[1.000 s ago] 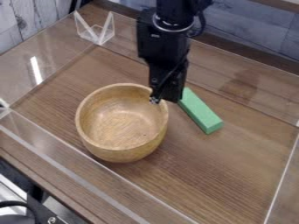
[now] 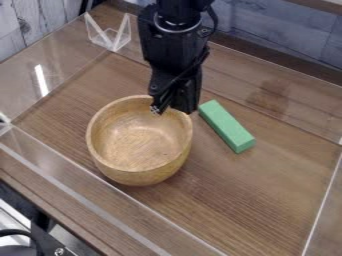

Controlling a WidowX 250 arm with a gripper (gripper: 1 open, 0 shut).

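A tan wooden bowl [image 2: 139, 150] rests on the wooden table at the centre left. Just right of it lies a green block [image 2: 227, 126], long and flat. My black gripper [image 2: 179, 102] hangs from the top over the bowl's back right rim, between bowl and block. Whether its fingers are apart, and whether anything is between them, is hard to make out.
Wooden table [image 2: 254, 210] surrounds both objects, clear at the front right and back right. Clear plastic pieces line the left edge, and a dark cable shows at the lower left corner.
My gripper and arm have shifted slightly left and up since about a second ago. The bowl and green block look unmoved.
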